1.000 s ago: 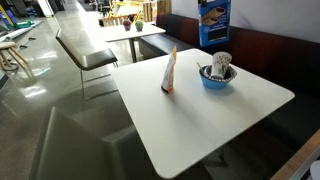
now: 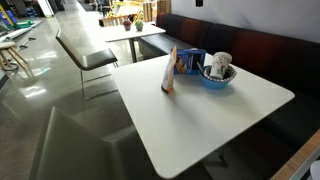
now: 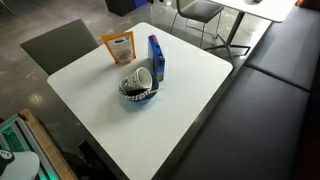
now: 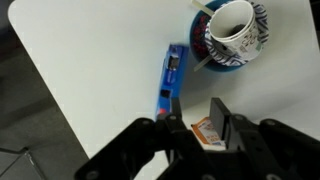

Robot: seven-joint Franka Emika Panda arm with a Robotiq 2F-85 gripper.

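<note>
A blue box (image 2: 190,61) stands on the white table (image 2: 190,115), behind an orange-and-white pouch (image 2: 168,72). The same box (image 3: 156,58) is upright to the right of the pouch (image 3: 121,48) and the bowl in exterior view 2. Exterior view 1 shows just the tip of my gripper, at the top edge. In the wrist view my gripper points down over the table, its dark fingertips apart. The box (image 4: 173,78) lies just past the left fingertip, and part of the pouch (image 4: 206,130) shows beyond the gap. No hold on either is visible; how far the fingers are closed is unclear.
A blue bowl (image 2: 216,81) holds a patterned cup (image 2: 221,65); in exterior view 2 the cup (image 3: 144,78) tilts inside it. The table's near part is bare. A dark bench (image 3: 237,117) runs along one side, and a chair (image 2: 82,55) stands beyond the table.
The blue box was up in the air near the top of exterior view 1, above the bench; now it is lower, on the table beside the pouch. The pouch and bowl look unmoved.
</note>
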